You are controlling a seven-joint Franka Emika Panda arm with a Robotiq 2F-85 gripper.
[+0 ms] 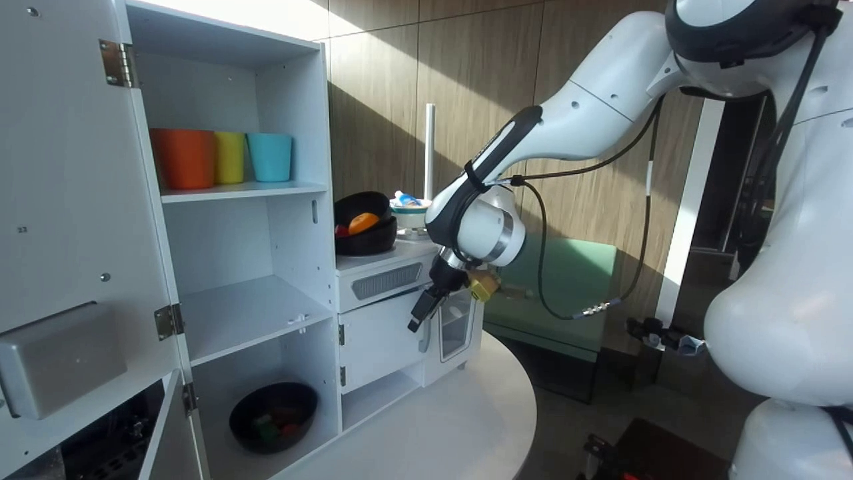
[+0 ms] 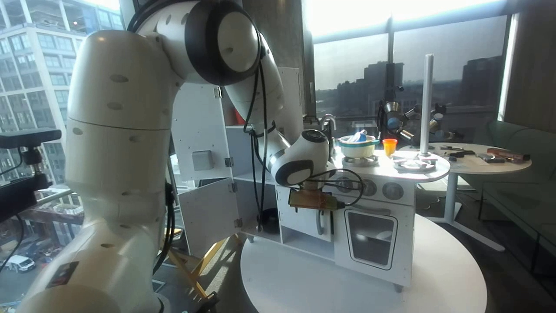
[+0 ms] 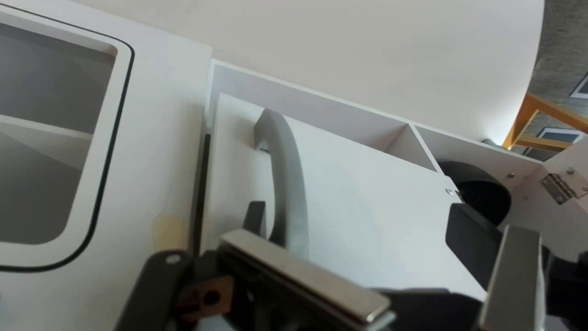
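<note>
A white lower door (image 1: 384,340) with a grey curved handle (image 3: 289,176) stands slightly ajar on the toy kitchen, with a dark gap along its edge in the wrist view. My gripper is at this door, its fingers wide apart. One dark fingertip (image 3: 255,218) lies on the opening-edge side of the handle; the other finger (image 3: 471,242) is far off toward the hinges. The handle runs between them, close to the first finger; whether they touch I cannot tell. In exterior view 2 the fingers are hidden behind the wrist.
Beside the door is a windowed oven door (image 2: 371,237). The tall cabinet (image 1: 304,240) stands open, holding coloured cups (image 1: 228,159) and a black bowl (image 1: 274,416). More black bowls (image 1: 368,224) sit on the counter. The round table (image 2: 312,281) is bare in front.
</note>
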